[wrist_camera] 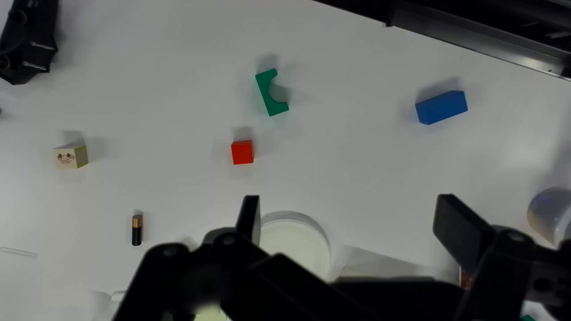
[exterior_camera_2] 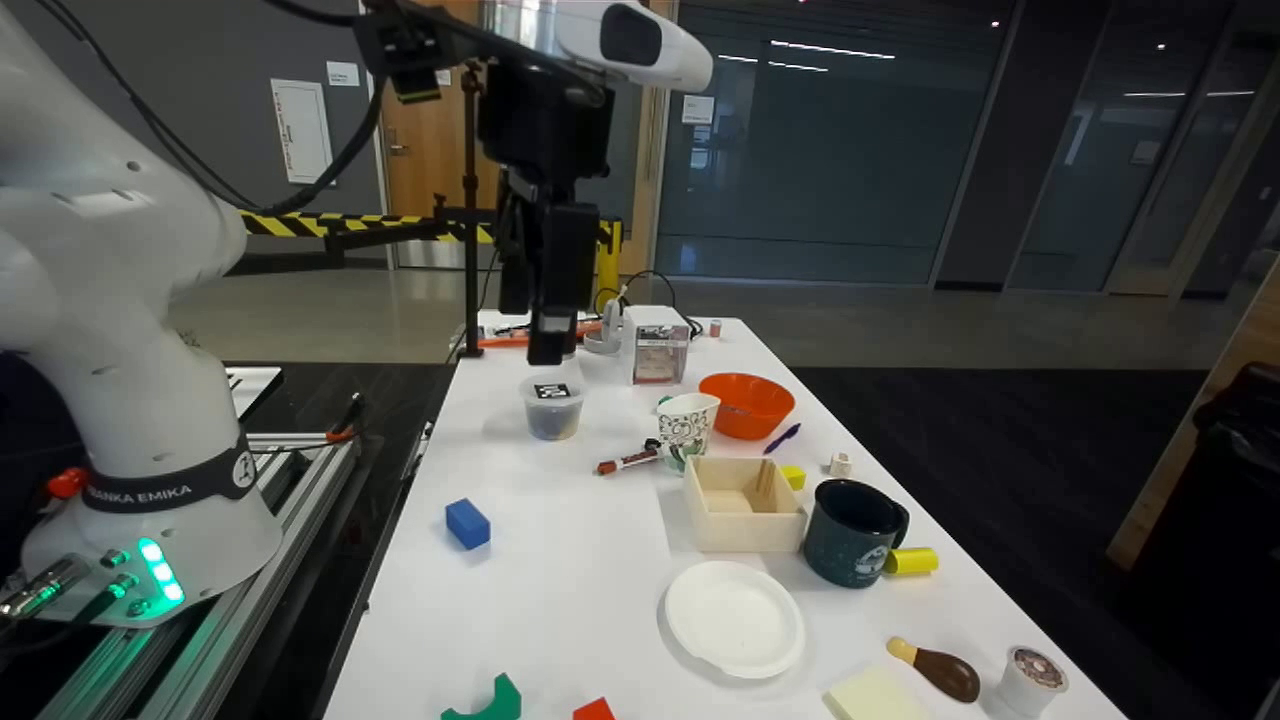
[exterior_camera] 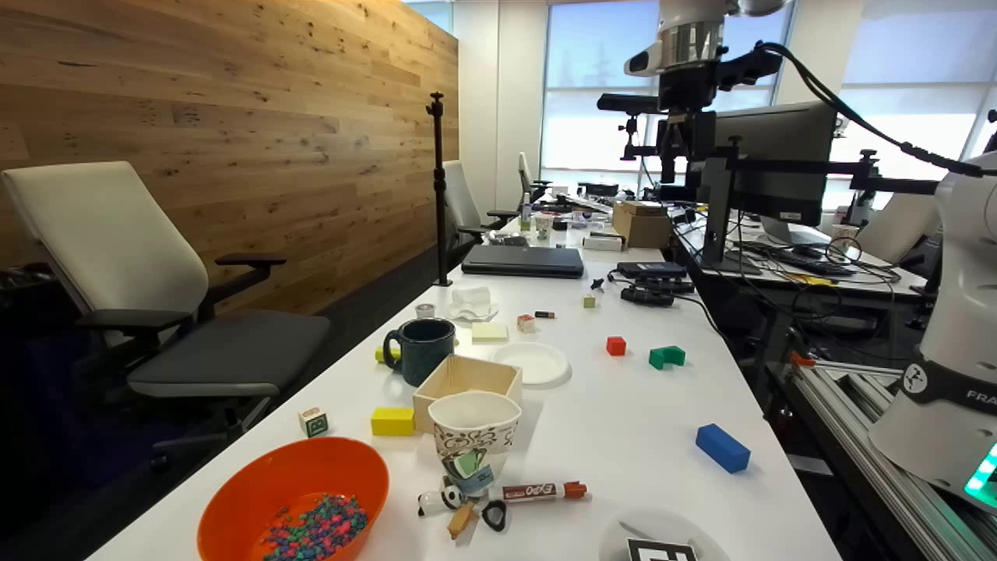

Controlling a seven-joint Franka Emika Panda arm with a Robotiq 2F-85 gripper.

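Note:
High above the white table, my gripper stands open, its two fingers wide apart with nothing between them. Below it in the wrist view lie a red cube (wrist_camera: 242, 152), a green arch block (wrist_camera: 271, 93) and a blue block (wrist_camera: 442, 107). A white paper plate (wrist_camera: 295, 247) shows partly behind the left finger. In the second exterior view, a pale wooden box (exterior_camera_2: 744, 534) sits beside a dark mug (exterior_camera_2: 853, 536), with a patterned paper cup (exterior_camera_2: 687, 420) behind the box. An orange bowl (exterior_camera: 294, 495) holds small coloured pieces.
A red marker (exterior_camera: 544, 491) lies near the paper cup, and a lidded tub (exterior_camera_2: 553, 410) stands close by. A yellow block (exterior_camera: 392, 421) is left of the box. Between the plate and the blue block the tabletop is clear. A laptop (exterior_camera: 523, 261) lies at the far end.

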